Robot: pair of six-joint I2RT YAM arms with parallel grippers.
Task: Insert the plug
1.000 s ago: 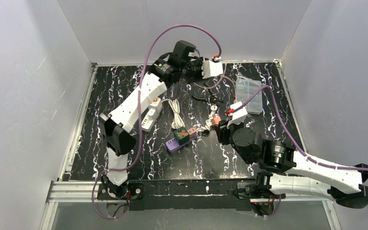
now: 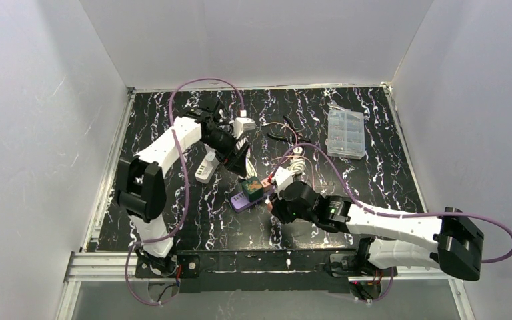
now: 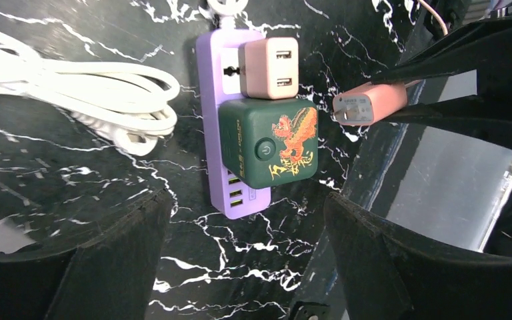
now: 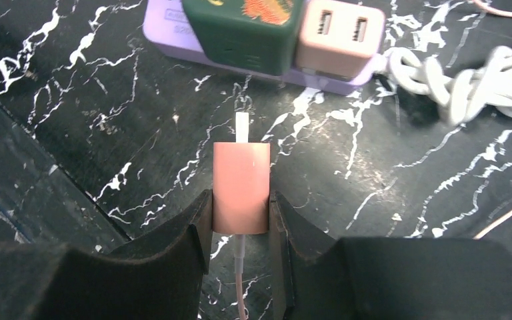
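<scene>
A pink plug (image 4: 241, 188) with a white end is clamped in my right gripper, just in front of a purple power strip (image 3: 208, 87). The strip carries a green charger cube (image 3: 267, 143) with a dragon print and a pale pink two-port adapter (image 3: 267, 67); an exposed socket face shows beside that adapter. My left gripper (image 2: 233, 160) hangs open above and behind the strip, its fingers spread with nothing between them in the left wrist view.
A white power strip (image 2: 205, 171) lies at left, coiled white cable (image 3: 93, 93) beside the purple strip. Pliers (image 2: 279, 137) and a clear organiser box (image 2: 345, 133) are at the back. The front table is clear.
My left gripper has come down from the back toward the purple strip. The right gripper has moved left and forward with the pink plug, to in front of the strip.
</scene>
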